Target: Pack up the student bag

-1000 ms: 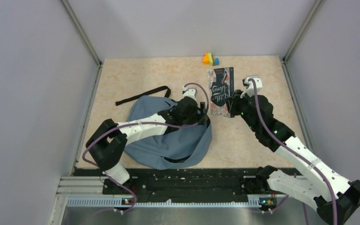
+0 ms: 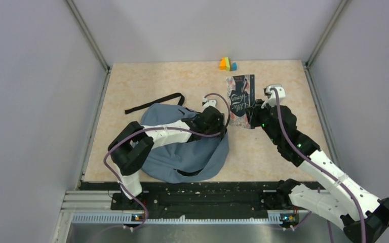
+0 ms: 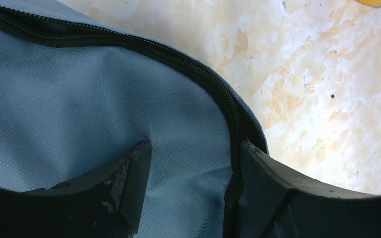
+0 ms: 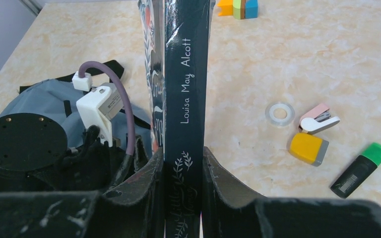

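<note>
The blue-grey bag [image 2: 185, 159] lies on the table at left, its black zipper [image 3: 188, 69] running along the edge of the cloth. Over the bag's right side is my left gripper, its fingers apart; bag fabric shows between them, and the right finger [image 3: 258, 163] meets the zipper edge. A dark book [image 2: 241, 93] with a floral cover hangs right of the bag. My right gripper is shut on its spine [image 4: 186, 84], a finger on either side. The bag's opening is partly hidden by the left arm.
Right of the book, the right wrist view shows a tape ring [image 4: 280, 114], a pink-and-white stapler [image 4: 320, 119], a yellow-grey item [image 4: 308, 148] and a green-capped black marker [image 4: 359, 171]. Coloured blocks [image 2: 226, 64] sit at the back. A black strap [image 2: 154, 103] extends behind the bag.
My left gripper has shifted slightly right along the bag's edge. The book and the right gripper have moved a little to the right.
</note>
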